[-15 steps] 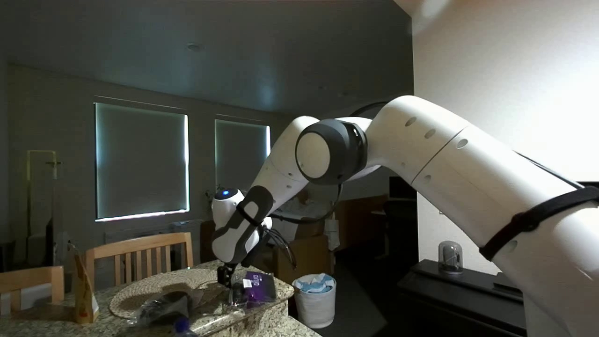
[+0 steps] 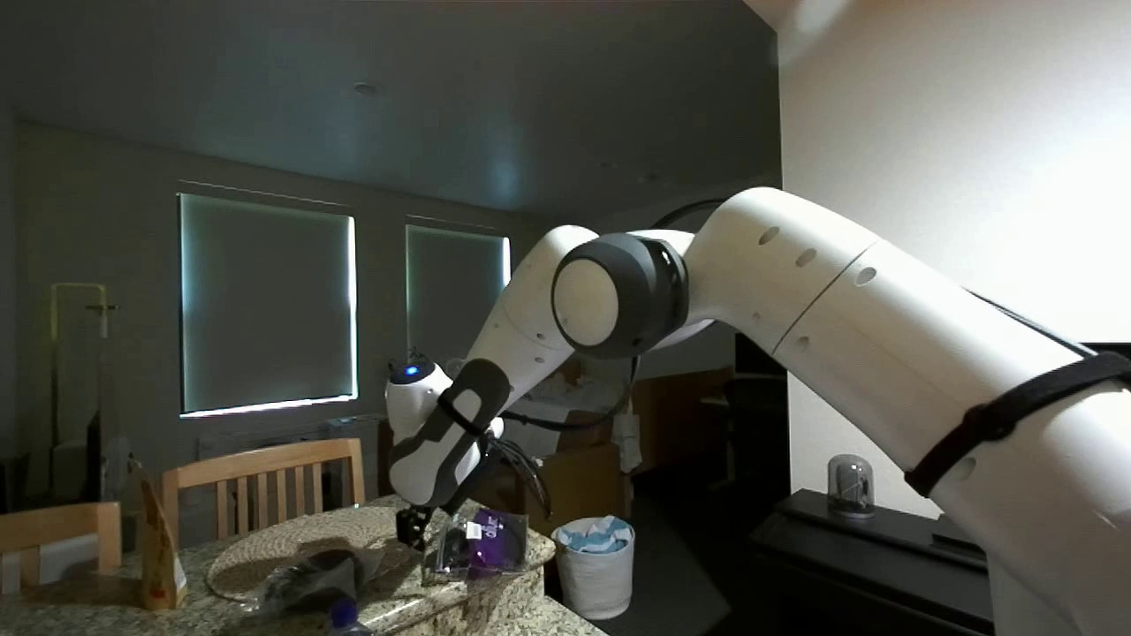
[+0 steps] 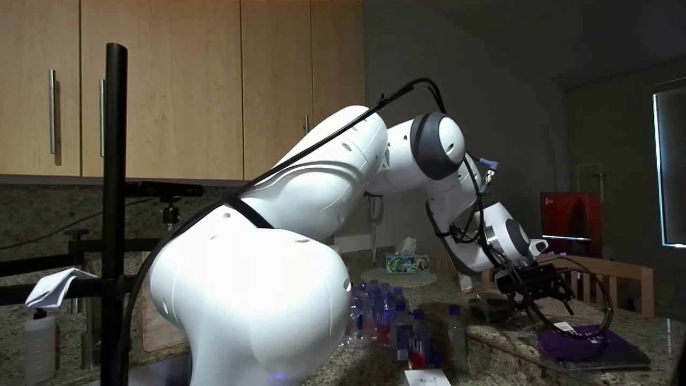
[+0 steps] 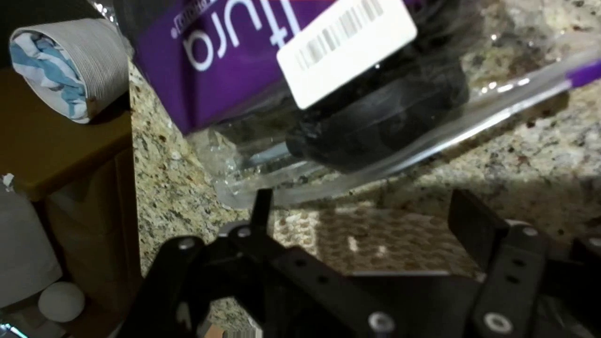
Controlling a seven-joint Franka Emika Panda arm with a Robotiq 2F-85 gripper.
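Note:
A clear plastic bag with a purple label point(image 4: 242, 62), a white barcode sticker point(image 4: 346, 48) and something black inside lies on the granite counter. In exterior view 1 this purple bag point(image 2: 493, 541) sits near the counter's corner, just right of my gripper point(image 2: 413, 526). From the wrist, my gripper is open, its fingertips wide apart, with the bag's clear edge ahead of them and not between them. Part of a woven placemat point(image 4: 389, 239) shows in the gap. The gripper point(image 3: 569, 302) hangs above the counter beside the purple bag point(image 3: 579, 344) in exterior view 2.
Another clear bag with dark contents point(image 2: 318, 578) lies to the left by the round woven mat point(image 2: 239, 567). Several bottles point(image 3: 386, 315) crowd the counter near the arm's base. Past the counter edge, a white basket with cloth point(image 2: 595, 572) stands on the floor.
The arm and gripper have shifted slightly left and down in exterior view 1. The purple bag's near edge has moved and it now looks more raised or spread; the gripper is apart from its label.

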